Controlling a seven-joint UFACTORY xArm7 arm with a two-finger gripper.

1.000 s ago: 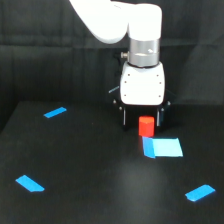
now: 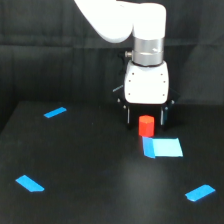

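Observation:
A small red block [image 2: 146,126] stands on the black table, just behind a pair of blue pieces. The white arm comes down from above, and its gripper [image 2: 147,118] is over and around the block. Its dark fingers [image 2: 128,113] seem spread wider than the block, one to each side, with gaps showing between. Against the black background the fingertips are hard to make out, and whether they touch the table cannot be seen.
Right in front of the block lie a blue strip [image 2: 148,147] and a light blue square [image 2: 167,147]. Other blue strips mark the table at back left [image 2: 55,112], front left [image 2: 30,184] and front right [image 2: 200,192]. The left and front areas are clear.
The arm and gripper have shifted slightly to the right, so they are more centred over the red block. The block and the blue pieces have not visibly moved.

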